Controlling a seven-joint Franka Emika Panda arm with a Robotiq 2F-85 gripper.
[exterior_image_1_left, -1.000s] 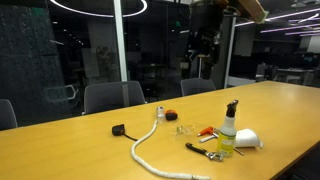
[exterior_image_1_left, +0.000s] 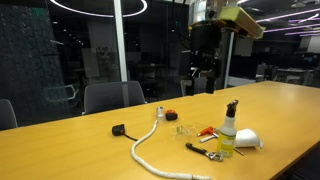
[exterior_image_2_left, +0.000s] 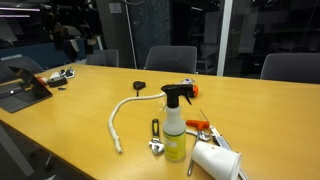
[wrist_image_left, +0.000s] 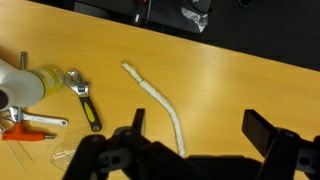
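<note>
My gripper stands open, its two dark fingers wide apart with nothing between them. In exterior view 1 the gripper (exterior_image_1_left: 193, 82) hangs high above the table. A white rope-like length (wrist_image_left: 160, 100) lies slightly curved on the wood below, seen in the wrist view. A spray bottle (exterior_image_2_left: 175, 130) with yellowish liquid and a black trigger stands upright. Beside it are an adjustable wrench (exterior_image_2_left: 156, 138) with a black handle, a red-handled tool (exterior_image_2_left: 197, 124) and a white cup (exterior_image_2_left: 215, 158) on its side.
A small black item (exterior_image_1_left: 122, 131) and an orange-and-black item (exterior_image_1_left: 172, 116) lie farther back. Clear thin pieces (exterior_image_1_left: 185, 129) rest near the tools. Chairs (exterior_image_1_left: 103, 97) line the far edge. Much of the right side of the table (exterior_image_1_left: 285, 105) is bare.
The arm has come lower and slightly left in exterior view 1. Everything on the table stays where it was.
</note>
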